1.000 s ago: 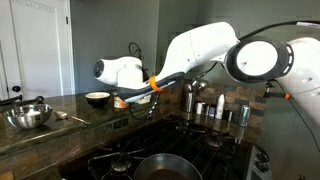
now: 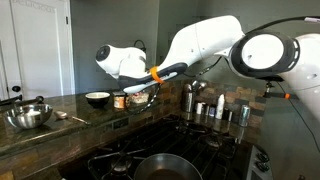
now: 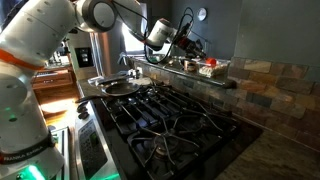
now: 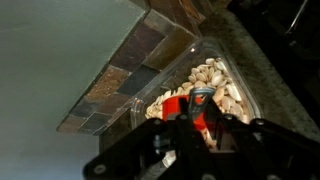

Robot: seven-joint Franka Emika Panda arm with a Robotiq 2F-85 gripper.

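In the wrist view, my gripper points down over a clear container (image 4: 247,99) of pale nuts or shells. Its fingers look shut on a red object (image 4: 174,107), which shows on both sides of the fingertips. The object's exact shape is mostly hidden by the gripper. From the second exterior side, the red object (image 3: 212,62) shows at the top of the container (image 3: 208,71) on the ledge. The first exterior view has the container (image 2: 139,98) below the arm's end, with the fingers hard to make out.
An orange-banded can (image 2: 119,100) and a black bowl (image 2: 97,99) stand left of the container. Further left is a metal bowl (image 2: 29,117) with a spoon (image 2: 69,118) near it. Below the ledge lies the stove, with a pan (image 2: 167,167) on it. A tiled wall runs close by.
The arm's end has shifted slightly to the right over the last second in the first exterior view. More of the orange-banded can now shows. Bowls and pan have stayed put.
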